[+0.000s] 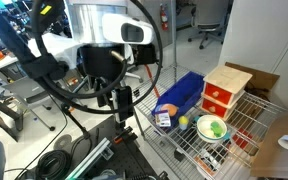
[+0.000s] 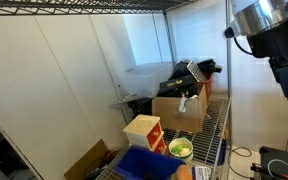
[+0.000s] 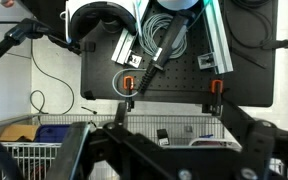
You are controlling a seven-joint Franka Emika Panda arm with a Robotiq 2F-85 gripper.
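Note:
My gripper stands open in the wrist view, its two black fingers wide apart and nothing between them. Beneath it is a dark perforated table (image 3: 174,80) with coiled cables and a metal frame. In exterior view 1 the arm hangs at the left, outside the wire basket (image 1: 194,150). That basket holds a blue bin (image 1: 187,92), a red box with a wooden top (image 1: 222,88), a white bowl with something green (image 1: 212,128), and a yellow object (image 1: 183,121). An orange-brown item (image 1: 167,109) lies near the bin's front end.
A cardboard box (image 2: 184,112) stands behind the bowl in exterior view 2, with dark items piled above it. Another brown cardboard piece (image 1: 282,150) is at the right in exterior view 1. Loose cables (image 1: 54,165) lie near the arm's base.

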